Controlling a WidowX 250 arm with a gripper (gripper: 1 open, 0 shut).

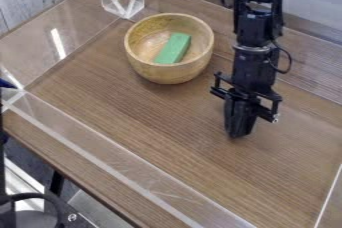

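My black gripper (241, 124) hangs low over the wooden table (147, 162), right of centre, its fingertips pointing down near the tabletop. The fingertips look close together, with nothing visible between them, though they are dark and small. A tan bowl (144, 62) stands at the upper left of the gripper, holding a green block (171, 48).
A clear plastic piece (120, 2) lies at the back left, beyond the bowl. The front and middle of the table are bare. Dark equipment (27, 212) shows at the lower left corner, off the tabletop.
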